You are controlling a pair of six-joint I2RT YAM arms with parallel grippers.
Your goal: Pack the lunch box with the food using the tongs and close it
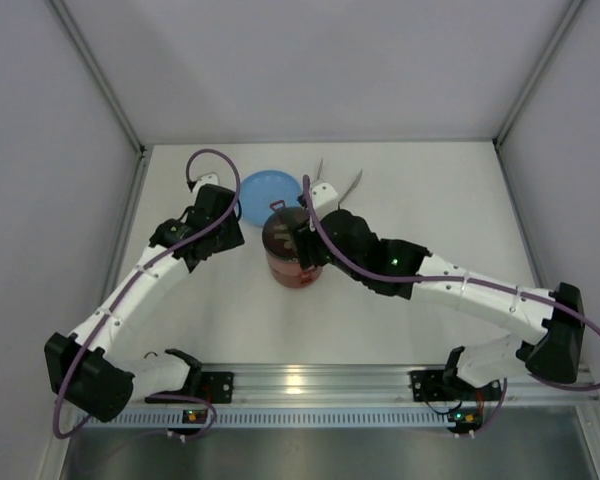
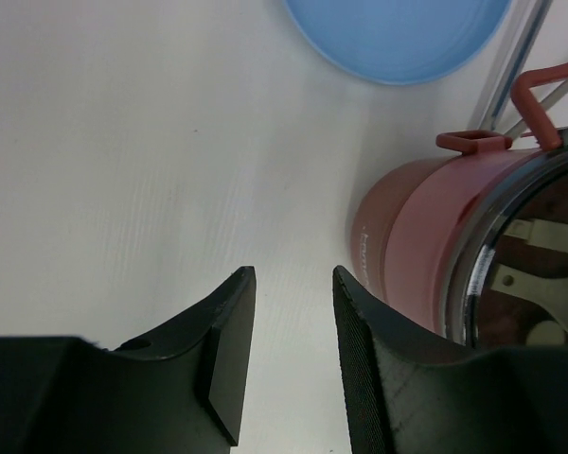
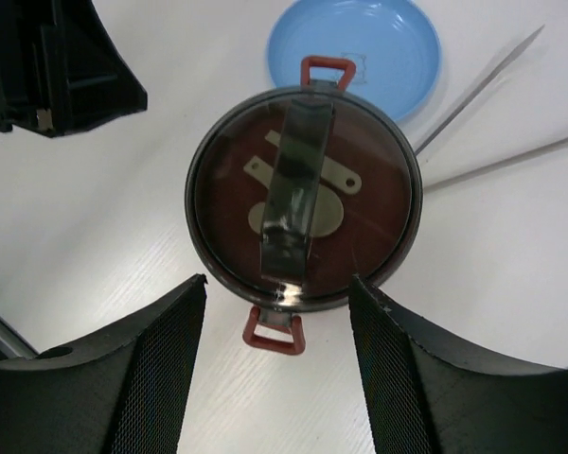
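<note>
The round pink lunch box [image 1: 291,272] stands upright near the middle of the table. Its dark see-through lid [image 3: 227,208] is on, crossed by a dark band, and pale shapes show under it. Red handles stick out at opposite sides, one nearest me [image 3: 274,346] in the right wrist view. To the left of the box, apart from it, my left gripper has its fingers parted over bare table. Above the box's near right side, my right gripper is open, fingers spread either side of the near handle, nothing held.
Behind the box lies a blue plate [image 1: 268,188]. Two long thin metal pieces [image 1: 350,188] stretch away behind the box; whether they join is hidden. Both the right half of the table and the front left stand clear.
</note>
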